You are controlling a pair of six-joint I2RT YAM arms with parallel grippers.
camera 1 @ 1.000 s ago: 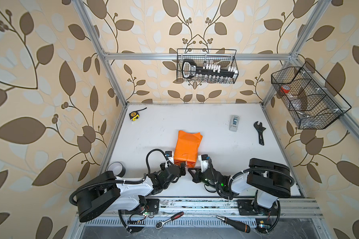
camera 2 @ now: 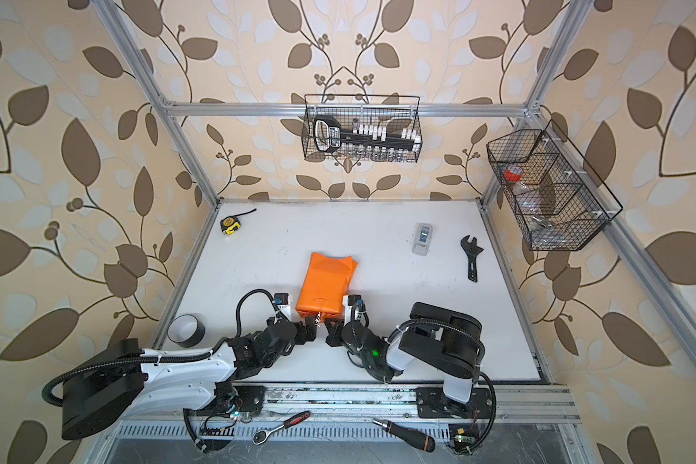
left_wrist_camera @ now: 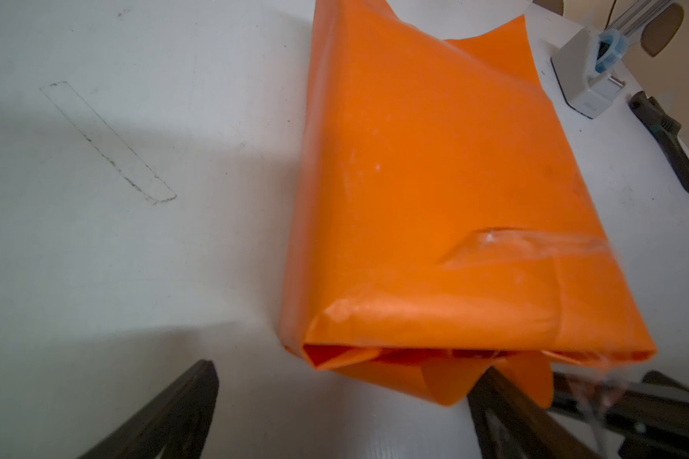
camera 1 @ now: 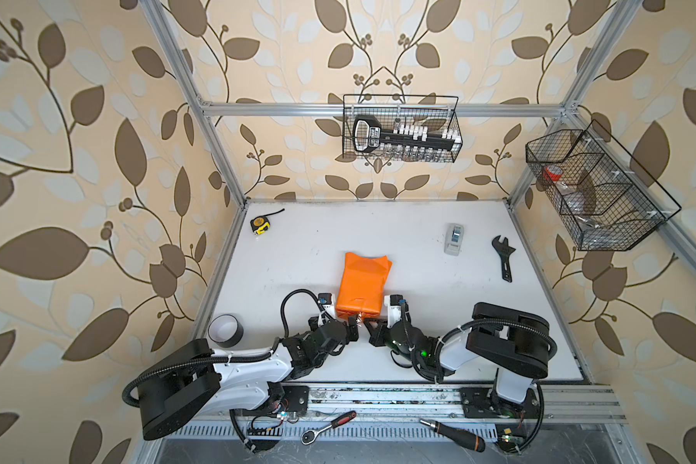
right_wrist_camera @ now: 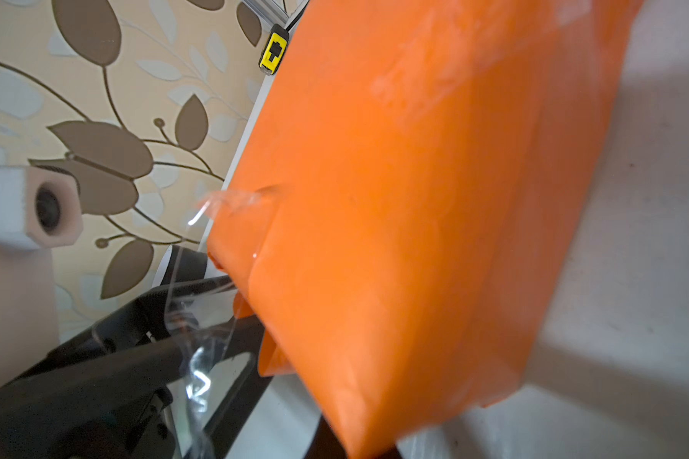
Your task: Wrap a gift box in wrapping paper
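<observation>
The gift box, wrapped in orange paper (camera 1: 365,282), lies mid-table with its near end towards my grippers. That end's folds (left_wrist_camera: 444,375) are loose and partly open underneath. Clear tape (left_wrist_camera: 539,244) sticks to the top near this end, and a twisted strip of tape (right_wrist_camera: 199,375) hangs off the edge. My left gripper is open, its fingers apart just before the near end, one beside the orange flap. My right gripper (camera 1: 369,330) is shut at the near right corner; its tips are mostly hidden by paper in the right wrist view.
A tape dispenser (camera 1: 453,239) and a wrench (camera 1: 504,257) lie at the right, a tape measure (camera 1: 260,224) at the back left. A dark round ring (camera 1: 226,330) sits at the left edge. Wire baskets (camera 1: 402,131) hang behind. Table room is free around the box.
My right arm has moved a little left towards the box's near end. The left forearm has shifted slightly left, its gripper nearly in place. The box has barely moved.
</observation>
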